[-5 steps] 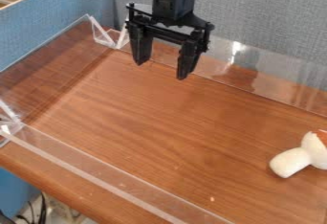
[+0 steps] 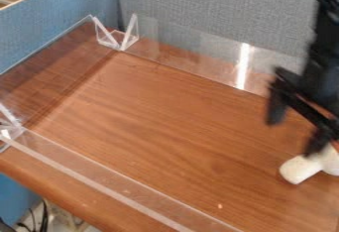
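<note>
My black gripper [image 2: 296, 119] is at the right of the view, motion-blurred, with its fingers spread open above a white object [image 2: 302, 169] lying on the wooden table at the right edge. The gripper hides part of that object. The object looks like a short white cylinder with a rounder piece behind it; I cannot tell what it is.
The wooden table [image 2: 146, 127] is clear across its middle and left. Clear plastic walls run along its back and front edges, with angled brackets [image 2: 117, 38] at the back left. A blue padded box is at the upper left, and cables hang at the lower left.
My gripper has moved quickly to the right and toward the front, from the back middle to over the white object, which it now partly hides.
</note>
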